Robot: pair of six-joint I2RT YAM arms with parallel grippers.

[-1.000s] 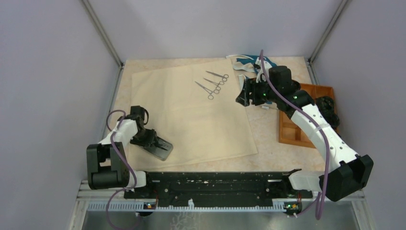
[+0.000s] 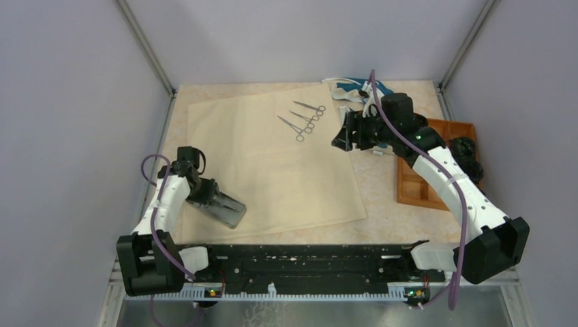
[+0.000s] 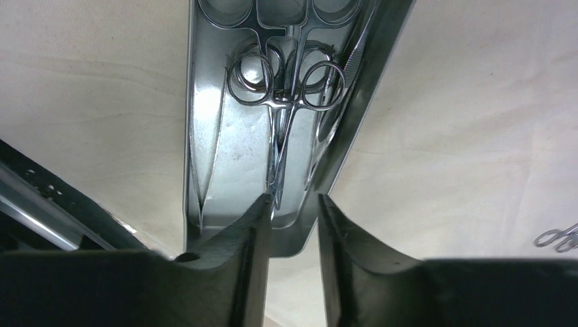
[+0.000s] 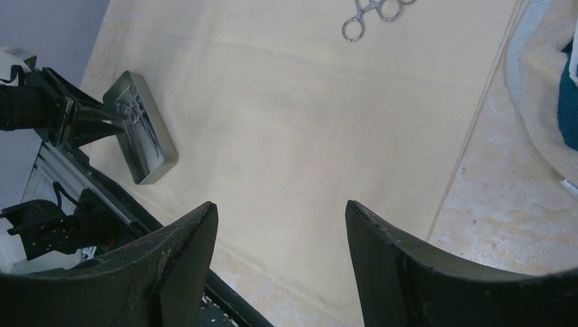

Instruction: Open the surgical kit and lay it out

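At lower left on the cream cloth (image 2: 272, 177) lies the steel tray (image 2: 228, 211), holding several scissor-like instruments (image 3: 286, 102) and thin instruments along its sides. My left gripper hangs over the tray, part open, with nothing visible between its fingertips. Three ringed instruments (image 2: 300, 127) lie in a staggered row at the cloth's upper right. My right gripper is raised over the cloth's right side, open, with nothing between its fingers.
An orange compartment box (image 2: 416, 191) with dark contents stands at the right, partly behind my right arm. Teal and white fabric (image 2: 347, 88) lies at the back right. The cloth's middle is clear.
My left arm has shifted slightly up and left over the tray, uncovering more of it. My right gripper has moved very slightly left.
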